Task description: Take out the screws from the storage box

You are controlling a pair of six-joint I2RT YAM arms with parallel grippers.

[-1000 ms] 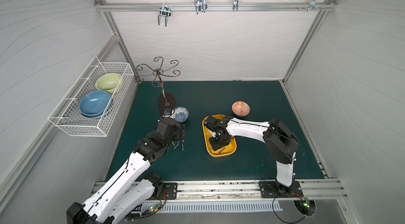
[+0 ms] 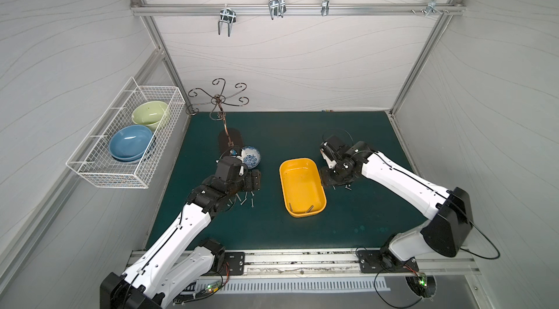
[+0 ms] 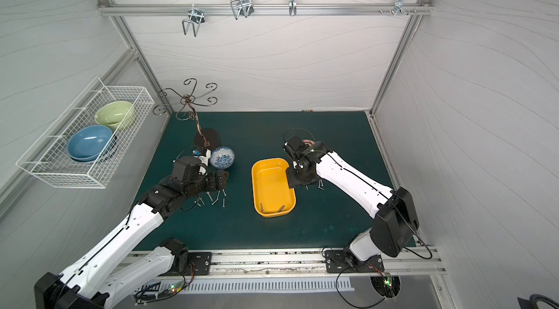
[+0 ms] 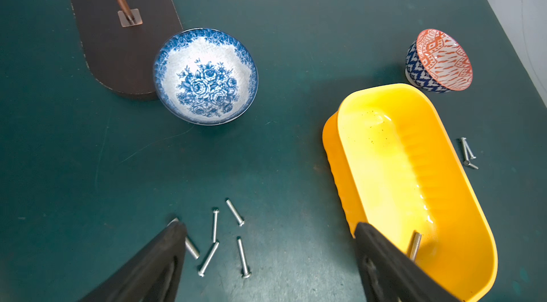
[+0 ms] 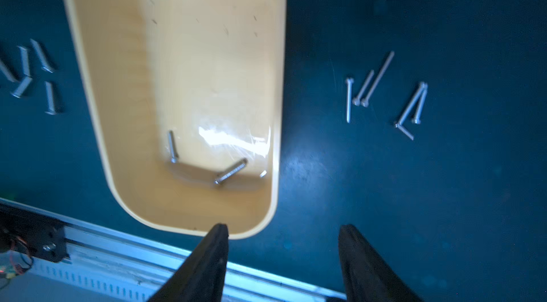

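Observation:
The yellow storage box (image 2: 300, 183) stands mid-table, its front end holding two screws that show in the right wrist view: a short screw (image 5: 172, 147) at left and a thicker screw (image 5: 230, 171) near the right wall. Above the table just right of the box, my right gripper is open and empty. Over the left side, my left gripper also stands open with nothing between its fingers. Loose screws (image 4: 242, 256) lie on the table below it. Another group of screws (image 5: 376, 80) lies to the right of the box.
A blue-white bowl (image 4: 205, 77) sits beside the dark base (image 4: 122, 28) of a metal stand. An orange-patterned bowl (image 4: 441, 60) is behind the box. A wire basket (image 2: 125, 140) with dishes hangs on the left wall. The table's back is largely clear.
My right arm has swung from over the box to its right side, now covering the orange bowl in the top left view. The left arm has shifted only slightly.

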